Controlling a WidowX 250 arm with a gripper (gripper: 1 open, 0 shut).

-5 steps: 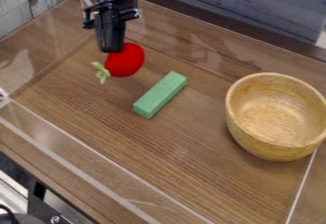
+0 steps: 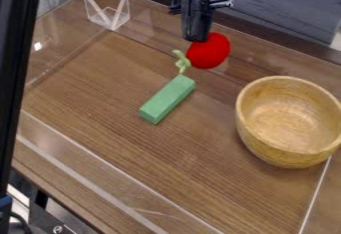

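Observation:
My gripper hangs at the upper middle, dark and shut. Just below and behind its tip is a round red object with a pale green leafy tip, which may be hanging from it; whether the fingers grip it is hard to tell. A green block lies on the wooden table in the middle. A tan round bowl stands at the right.
A clear, wire-like holder stands at the back left corner. The front and left of the table are bare. A dark post runs along the far left edge, and a wall is at the back right.
My gripper and the red object have moved up and to the right, from the middle left toward the back of the table. The bowl and green block have not moved.

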